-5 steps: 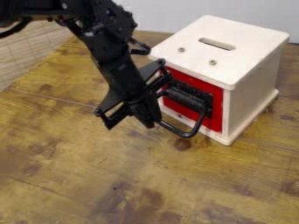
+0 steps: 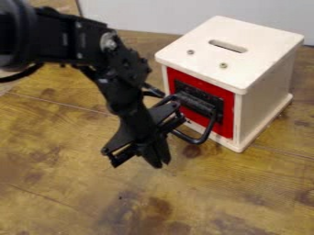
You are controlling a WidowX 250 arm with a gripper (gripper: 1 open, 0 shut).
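Observation:
A white box point(image 2: 258, 83) with a slot and two small fittings on top stands at the back right. Its red front point(image 2: 175, 78) holds a dark panel with a black bar handle point(image 2: 211, 128) sticking out forward and down. My black gripper point(image 2: 153, 156) is low over the wooden floor, just left of and in front of the handle, shut, with nothing visible between its fingers.
The wooden floor point(image 2: 73, 184) is clear at the front and left. A light mat lies at the far left behind my arm, and a pale wall stands at the back.
My gripper has moved down and toward the front, away from the panel's upper part. The box and handle look the same.

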